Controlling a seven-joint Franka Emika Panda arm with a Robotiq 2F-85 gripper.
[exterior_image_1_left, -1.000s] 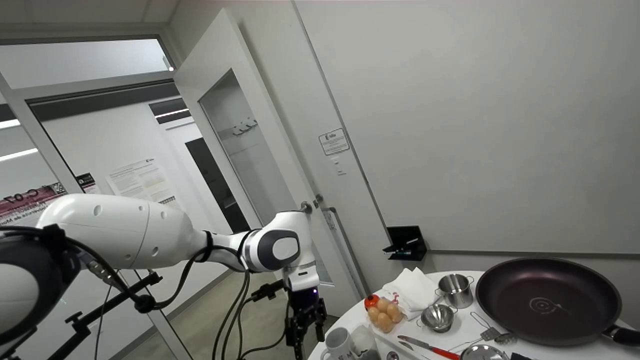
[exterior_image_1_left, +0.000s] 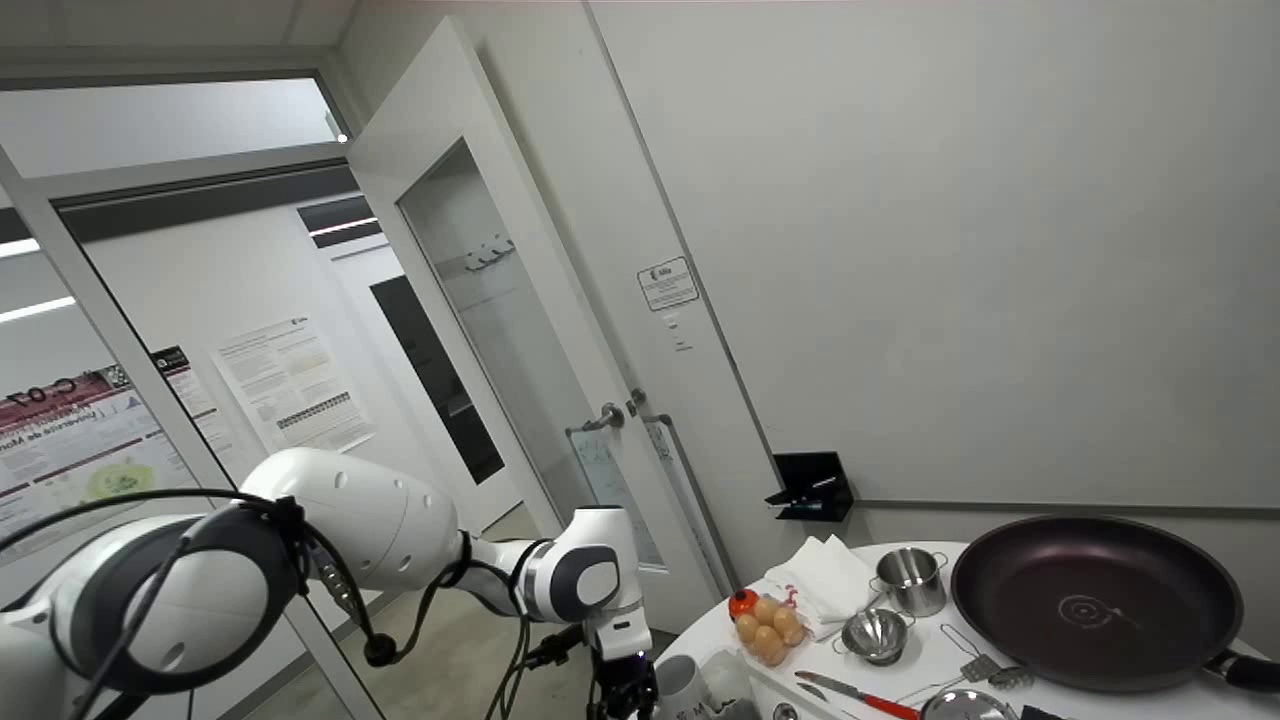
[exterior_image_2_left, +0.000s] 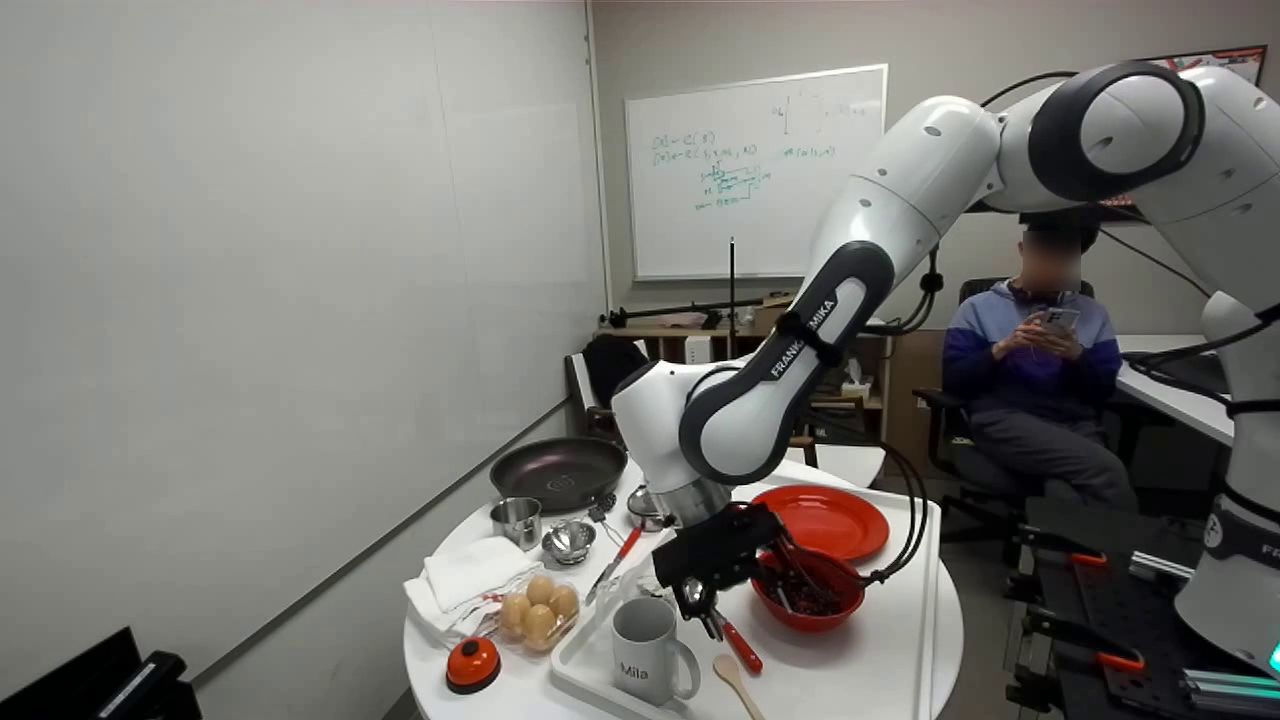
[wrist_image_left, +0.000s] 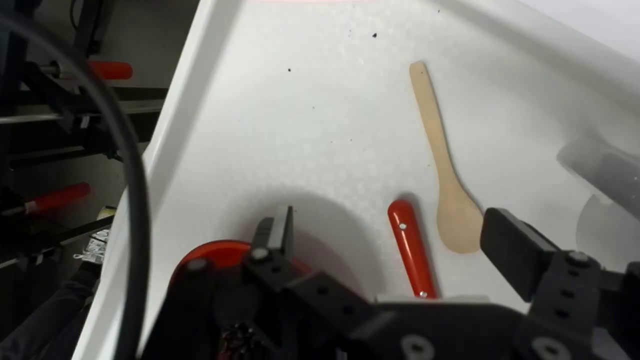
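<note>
My gripper is open over the white tray (wrist_image_left: 258, 120), nothing held between its fingers. Below the gap, a red-handled utensil (wrist_image_left: 412, 249) lies on the tray, its far end hidden by the gripper body. Beside it, near the right finger (wrist_image_left: 516, 252), rests a wooden spoon (wrist_image_left: 441, 150). A red bowl (wrist_image_left: 207, 251) with dark bits inside is partly covered by the left finger (wrist_image_left: 280, 231). In the second exterior view the black gripper hangs low between the grey mug (exterior_image_2_left: 644, 654) and the bowl (exterior_image_2_left: 806, 618); its fingertips are hard to make out there.
A red plate (exterior_image_2_left: 828, 518) lies behind the bowl. Outside the tray are a large pan (exterior_image_1_left: 1098, 600), metal cups (exterior_image_1_left: 912, 582), a red-handled knife (exterior_image_1_left: 858, 694), eggs in a pack (exterior_image_1_left: 768, 630) and a white cloth (exterior_image_1_left: 822, 582). A few dark crumbs lie on the tray beyond the spoon's handle.
In the first exterior view the gripper has come down and slightly right, its lower end now cut off by the frame. The forearm has swung lower and right. Objects on the table look unmoved.
</note>
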